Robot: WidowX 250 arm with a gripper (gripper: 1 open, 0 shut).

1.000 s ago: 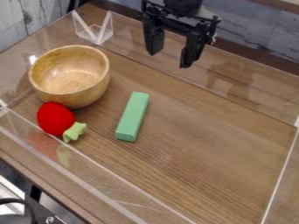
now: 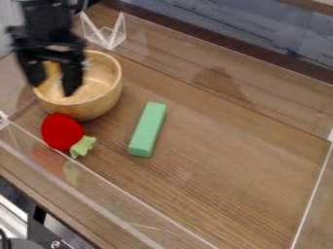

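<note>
My gripper point(image 2: 46, 63) is a dark, blurred shape at the upper left, over the left part of a light wooden bowl point(image 2: 81, 89); its fingers are too blurred to make out clearly. Below the bowl lies a red object with a pale green top point(image 2: 62, 131), like a toy strawberry or radish. Right of these is a long green block point(image 2: 148, 128), lying lengthwise on the wooden table point(image 2: 240, 136).
A white wire-like object point(image 2: 107, 29) stands at the top, beside the gripper. The middle and right of the table are bare, with pale edges at the far right and lower left.
My gripper has swept from the upper middle of the view leftward and down to over the bowl. The bowl, red object and green block look unmoved.
</note>
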